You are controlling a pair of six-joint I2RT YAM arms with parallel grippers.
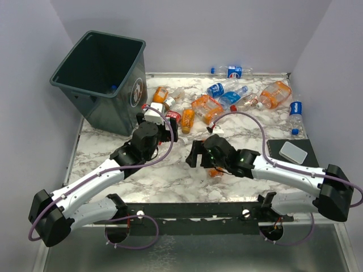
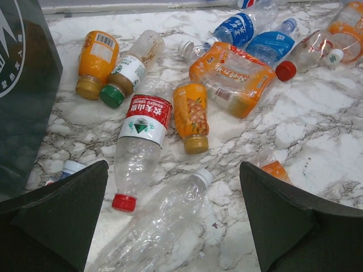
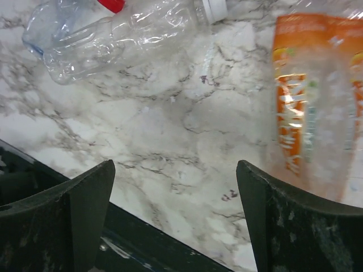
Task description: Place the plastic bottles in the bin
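Note:
My left gripper (image 1: 157, 127) is open above bottles beside the dark bin (image 1: 92, 85). In the left wrist view lie a red-label bottle (image 2: 142, 127), a clear bottle (image 2: 161, 221), an orange juice bottle (image 2: 191, 116) and a crushed orange bottle (image 2: 229, 79) between and beyond the fingers. My right gripper (image 1: 198, 154) stands open; below it in the right wrist view are a clear bottle (image 3: 125, 42) and an orange-labelled bottle (image 3: 300, 113).
More bottles lie along the back and right, including a blue-label bottle (image 1: 295, 118). A black pad (image 1: 289, 160) with a small white device (image 1: 293, 152) sits at the right. Walls enclose the table.

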